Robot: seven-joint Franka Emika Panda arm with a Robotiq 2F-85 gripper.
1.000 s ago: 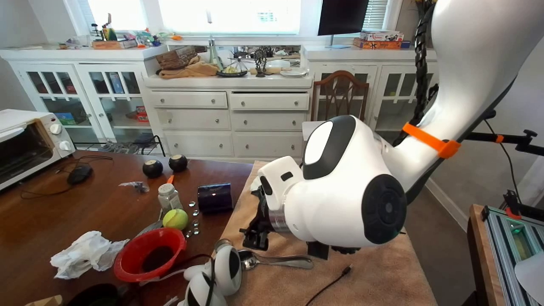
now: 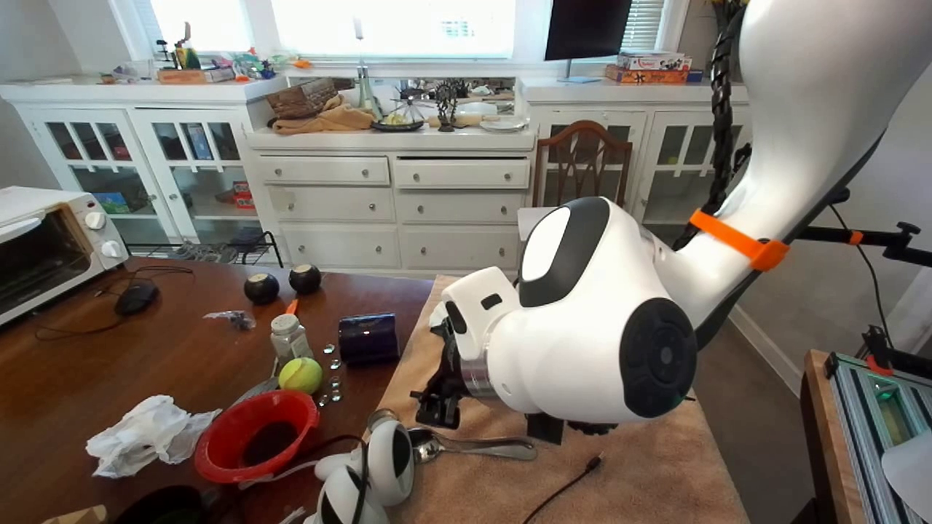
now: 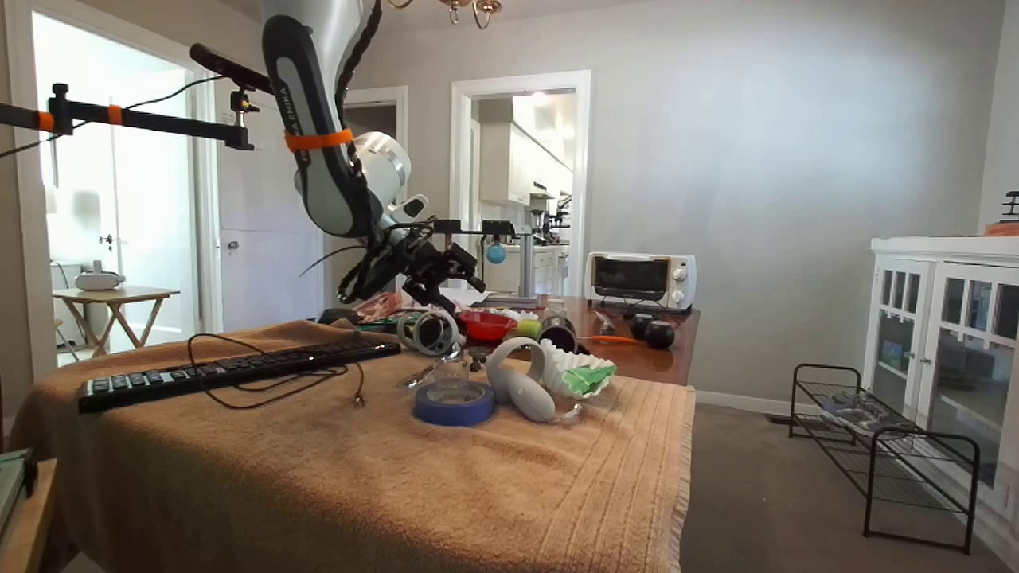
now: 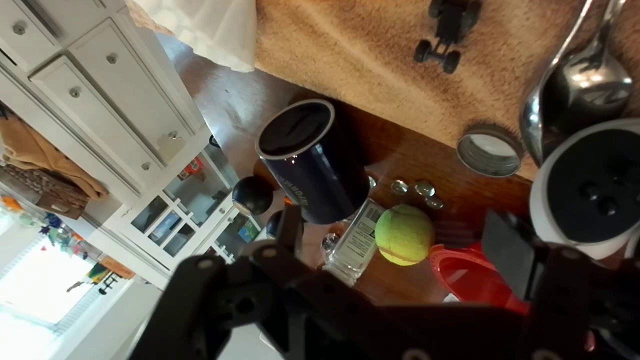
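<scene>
My gripper is open, its two dark fingers set wide apart with nothing held between them. In exterior view 1 the gripper (image 2: 434, 410) hangs over the left edge of the towel. Past the fingers in the wrist view are a yellow-green tennis ball (image 4: 404, 234), a clear labelled bottle (image 4: 358, 239) and a dark blue mug (image 4: 319, 171) lying on its side. Part of a red bowl (image 4: 468, 273) shows behind the right finger. Shiny spoons (image 4: 594, 84) and a metal ring-like lid (image 4: 490, 150) lie near the towel's edge.
White controllers (image 2: 389, 463) lie close below the gripper. A blue tape roll (image 3: 454, 405) and a black keyboard (image 3: 239, 372) rest on the tan towel (image 3: 382, 487), whose front part is clear. A toaster oven (image 2: 52, 249) and crumpled white plastic (image 2: 150, 434) occupy the wooden table.
</scene>
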